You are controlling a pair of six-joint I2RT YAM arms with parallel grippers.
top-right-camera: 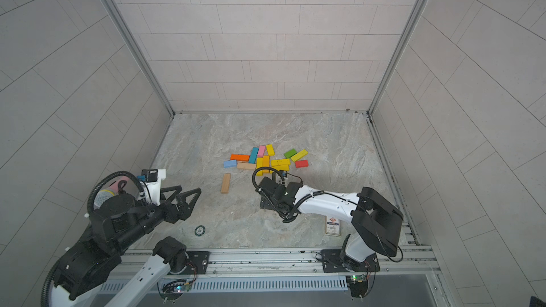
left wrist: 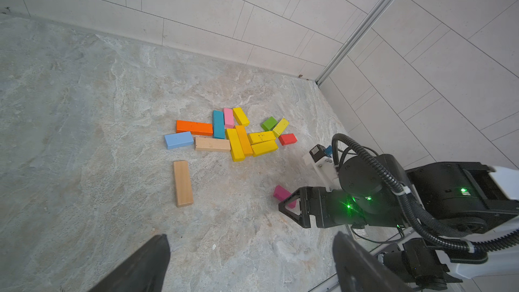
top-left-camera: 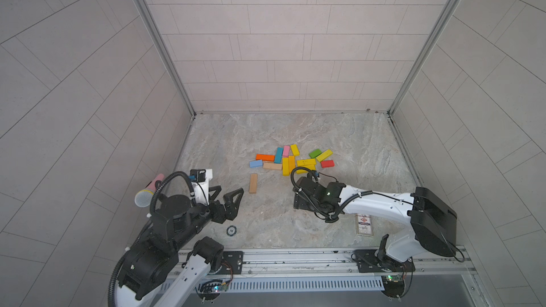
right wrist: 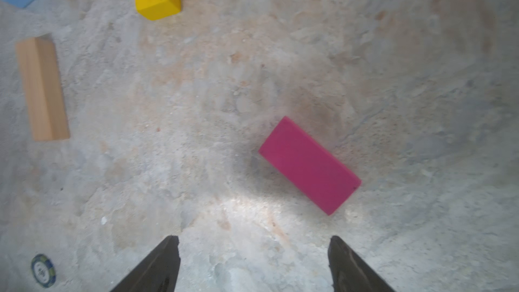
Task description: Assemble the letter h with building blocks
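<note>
A magenta block lies alone on the table beneath my open right gripper, which has nothing between its fingers; in the left wrist view the same block (left wrist: 281,193) shows partly behind that gripper. A wooden block (top-left-camera: 253,183) lies apart, left of centre. Further back is a loose cluster of colored blocks, among them yellow (left wrist: 233,143), orange (left wrist: 192,128), teal (left wrist: 218,124), blue (left wrist: 178,140), green (left wrist: 268,123) and red (left wrist: 287,139). My left gripper (top-left-camera: 232,199) stands open and empty over the table's left front, left of the wooden block.
The table (top-right-camera: 193,130) is walled at back and sides. A small round disc (top-left-camera: 231,230) lies near the front edge, and a label plate (top-left-camera: 364,224) lies beside the right arm. The back and left of the table are otherwise clear.
</note>
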